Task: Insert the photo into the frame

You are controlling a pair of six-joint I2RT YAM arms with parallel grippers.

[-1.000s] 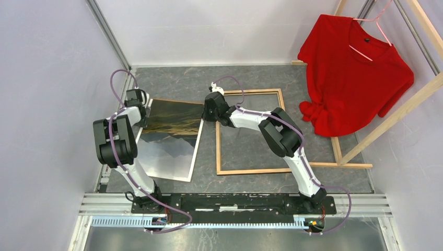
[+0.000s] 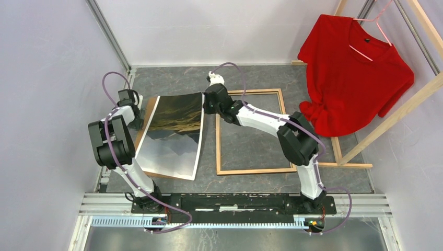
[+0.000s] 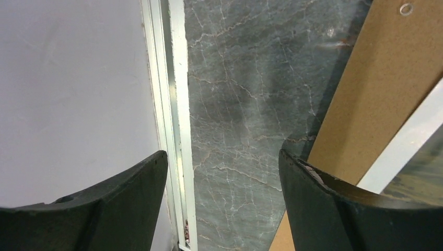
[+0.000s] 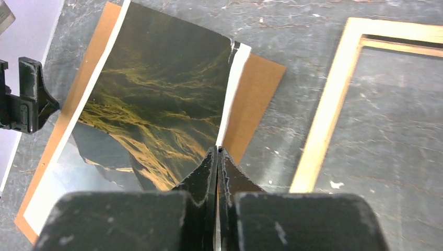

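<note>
The photo (image 2: 170, 136), a dark landscape print with white borders, lies on a brown board (image 4: 256, 99) at the left of the workspace. To its right lies the empty wooden frame (image 2: 256, 171). My left gripper is at the board's left edge, its fingers apart with only grey floor between them in the left wrist view. My right gripper is shut at the photo's right edge near the upper corner; whether anything thin is between its tips cannot be made out.
A red T-shirt (image 2: 352, 78) hangs on a wooden rack (image 2: 402, 112) at the right. Walls border the workspace; the left gripper is close to the left wall. Bare floor shows behind the photo.
My left gripper has moved left, uncovering the board's left edge. My right gripper has shifted slightly, its arm now more upright at the elbow. The photo's top edge sits slightly higher.
</note>
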